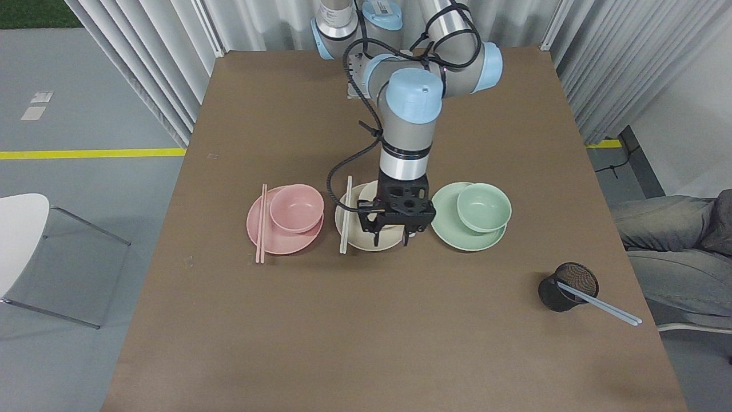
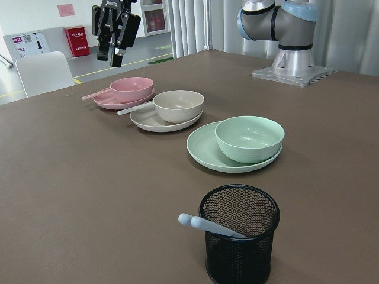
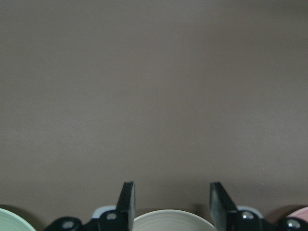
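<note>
My gripper (image 1: 391, 239) hangs above the cream plate (image 1: 374, 244), largely hiding its bowl in the front view. Its fingers stand apart, with only bare table and a dish rim showing between them in the wrist view. Pink bowl (image 1: 296, 206) and chopsticks (image 1: 262, 223) rest on a pink plate (image 1: 281, 244). White chopsticks (image 1: 346, 215) lie on the cream plate; the cream bowl (image 2: 177, 103) shows in the left view. A green bowl (image 1: 484, 206) sits on the green plate (image 1: 449, 223). A black mesh cup (image 1: 556, 295) holds pale blue chopsticks (image 1: 611, 308).
The brown table (image 1: 384, 329) is clear in front and behind the dishes. My own arm (image 2: 296, 35) stands at the back. A person's legs (image 1: 679, 261) are beside the right edge, and a white chair (image 1: 17, 233) at the left.
</note>
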